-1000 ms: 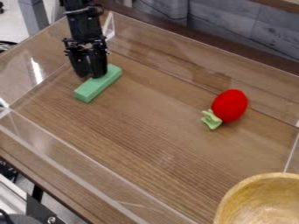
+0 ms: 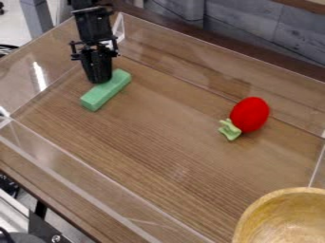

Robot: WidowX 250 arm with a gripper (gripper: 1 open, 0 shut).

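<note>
The black gripper (image 2: 94,65) is at the upper left, low over the table at the upper end of a green block (image 2: 105,91). The block lies flat and slanted, its lower part uncovered. The fingertips are dark and small, so whether they touch the block or hold anything is unclear.
A red tomato-like object (image 2: 249,116) with a pale green top lies at the right. A yellow bowl (image 2: 282,221) sits at the bottom right corner. The middle and lower table (image 2: 165,161) is clear. A grey edge borders the back right.
The gripper has shifted slightly over the last second, mostly at its fingers, which have drawn closer together. The green block looks almost unmoved.
</note>
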